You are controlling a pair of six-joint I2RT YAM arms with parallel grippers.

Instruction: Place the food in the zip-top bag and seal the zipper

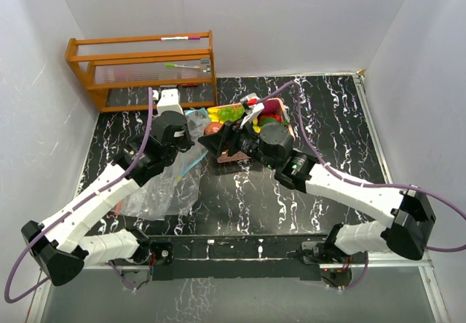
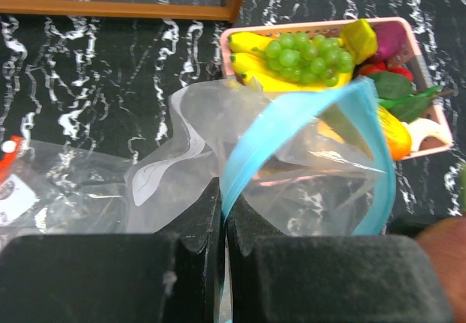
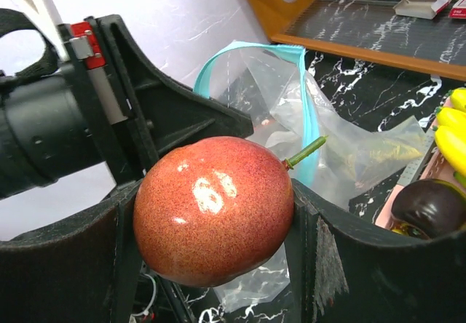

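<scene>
In the left wrist view my left gripper is shut on the rim of the zip top bag [image 2: 182, 156], whose blue zipper strip [image 2: 262, 141] loops open above the fingers. My right gripper is shut on a red-brown round fruit with a short green stem [image 3: 211, 214], held close beside the bag's mouth and the left gripper. The pink basket [image 2: 227, 54] behind the bag holds bananas [image 2: 255, 72], green grapes [image 2: 302, 57], a dark eggplant [image 3: 433, 206] and other produce.
A wooden rack [image 1: 95, 83] stands at the back left. More clear plastic [image 2: 51, 185] lies at the left of the counter. The black marble counter [image 1: 335, 148] is clear on the right.
</scene>
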